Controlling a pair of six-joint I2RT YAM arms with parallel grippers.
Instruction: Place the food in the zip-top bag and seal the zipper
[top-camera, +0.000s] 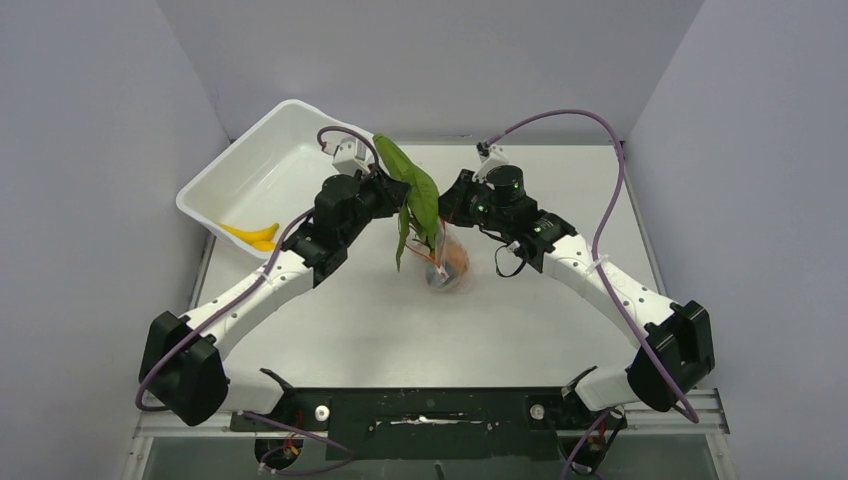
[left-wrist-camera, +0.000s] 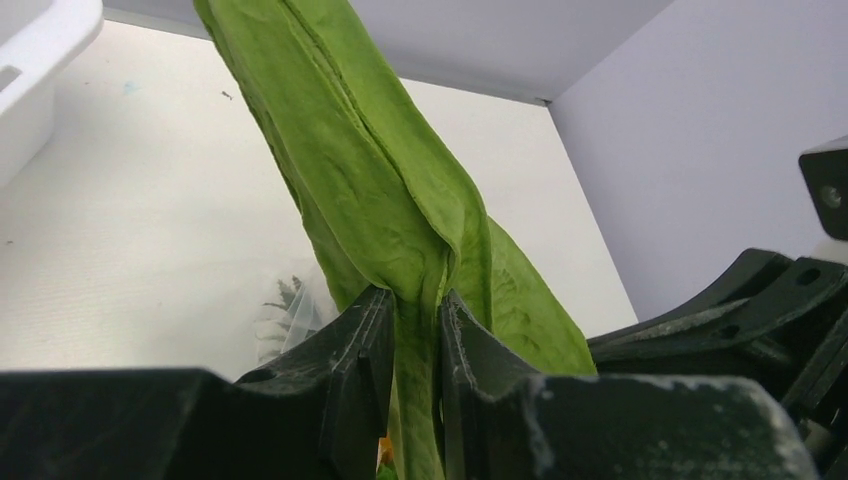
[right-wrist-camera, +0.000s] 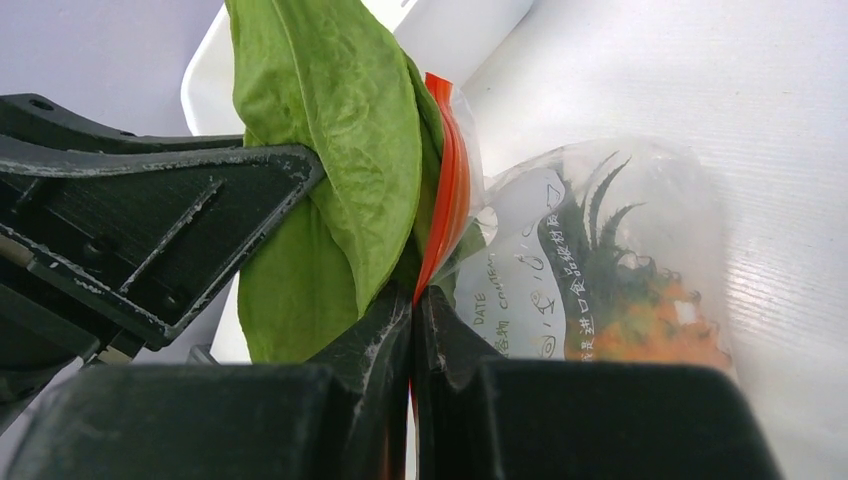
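A green leafy vegetable (left-wrist-camera: 370, 170), soft and cloth-like, is pinched by my left gripper. Its upper part rises above the fingers and its lower leaves hang at the mouth of the zip top bag (right-wrist-camera: 650, 230). The clear bag has a red zipper strip (right-wrist-camera: 452, 190) and holds orange-coloured food in its lower part. My right gripper is shut on the bag's red edge. In the top view the vegetable (top-camera: 418, 190) fills the gap between both grippers. How far its lower leaves reach into the bag is partly hidden.
A white bin (top-camera: 285, 112) stands at the back left with yellow food shaped like bananas (top-camera: 250, 235) inside. The white table (top-camera: 440, 345) is clear in front and to the right. The two arms' ends are close together.
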